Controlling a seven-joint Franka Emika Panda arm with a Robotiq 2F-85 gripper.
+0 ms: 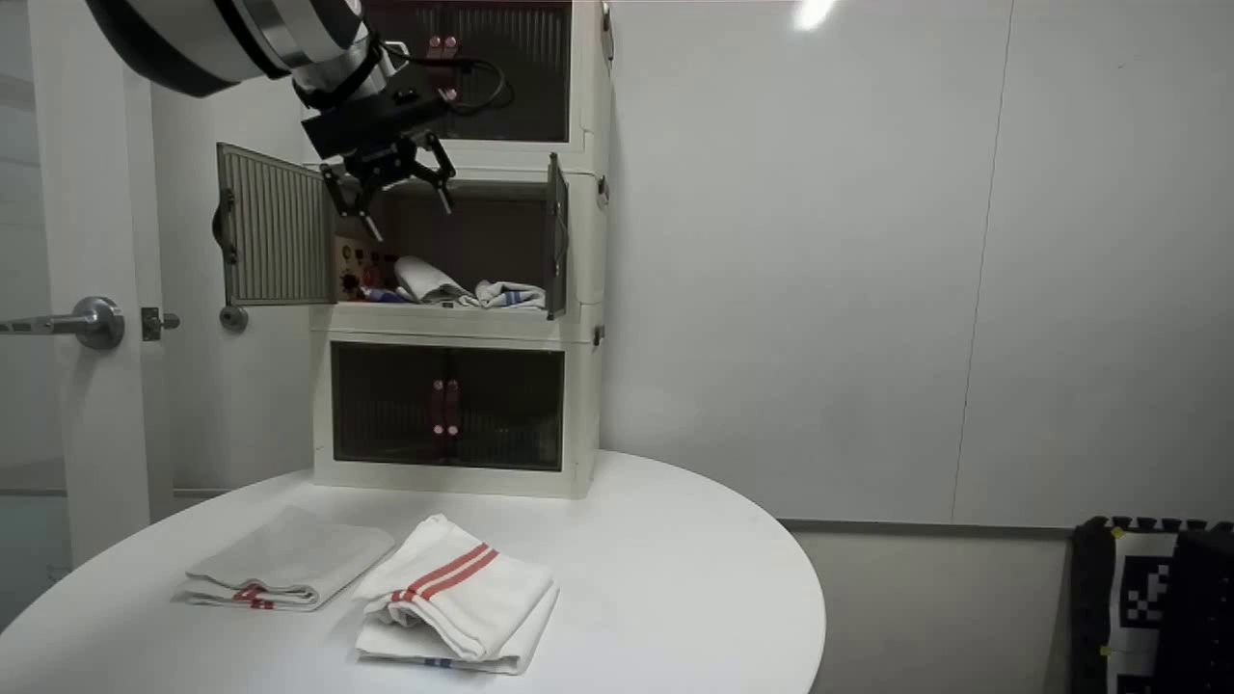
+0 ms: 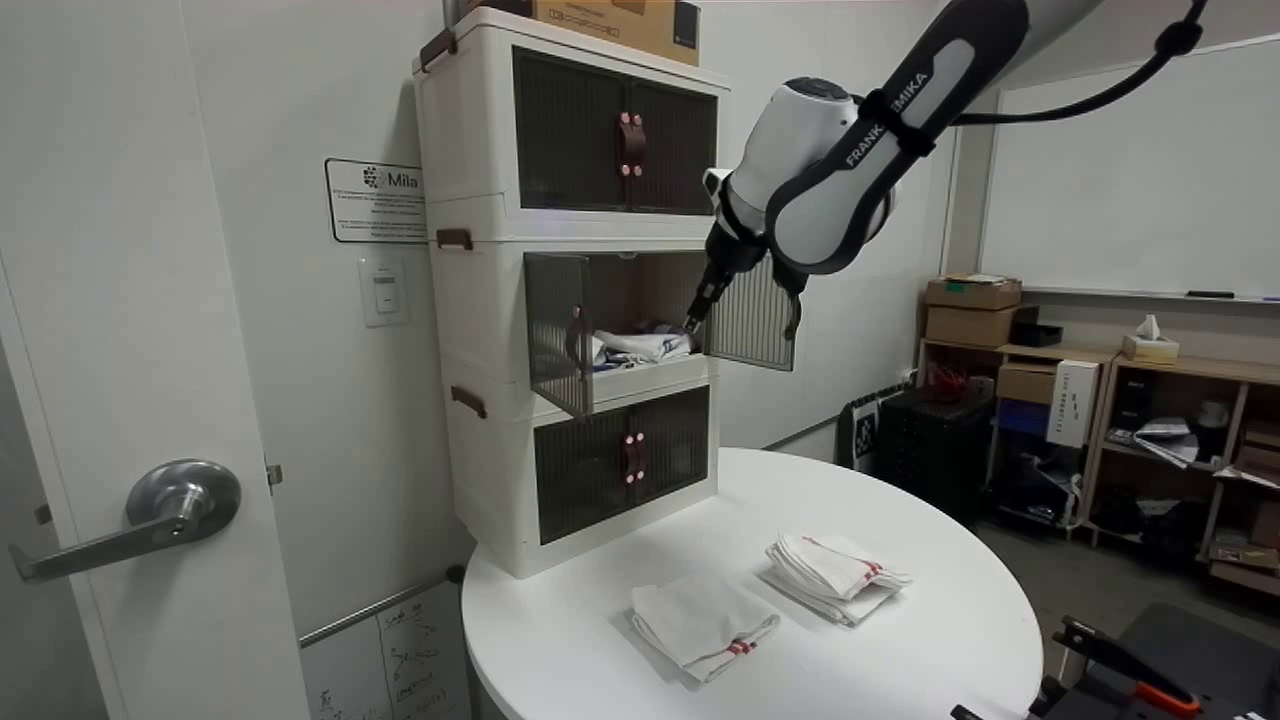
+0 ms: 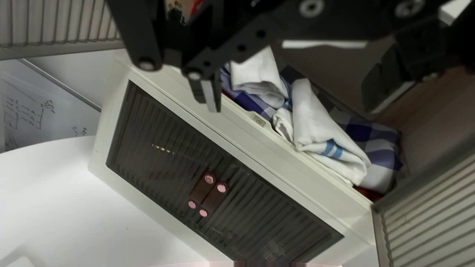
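Observation:
In exterior view 1 my gripper (image 1: 412, 219) hangs before the open middle compartment of the cabinet (image 1: 457, 325), fingers spread and nothing between them. Inside that compartment lie a rolled white cloth (image 1: 425, 281) and, to its right, a white cloth with blue stripes (image 1: 510, 295). The wrist view shows the blue-striped cloth (image 3: 327, 138) by the front lip, with a blue checked cloth (image 3: 378, 151) beneath and behind it. One finger (image 3: 210, 94) appears above the lip at left. On the table, a folded grey-white cloth (image 1: 295, 553) sits left of a white, red-striped cloth stack (image 1: 463, 588).
Both middle doors stand open, the left door (image 1: 278, 229) and the right door (image 1: 557, 237) flanking the opening. The lower doors (image 1: 393, 405) are closed. Bare white table (image 1: 683, 567) extends to the right of the cloths.

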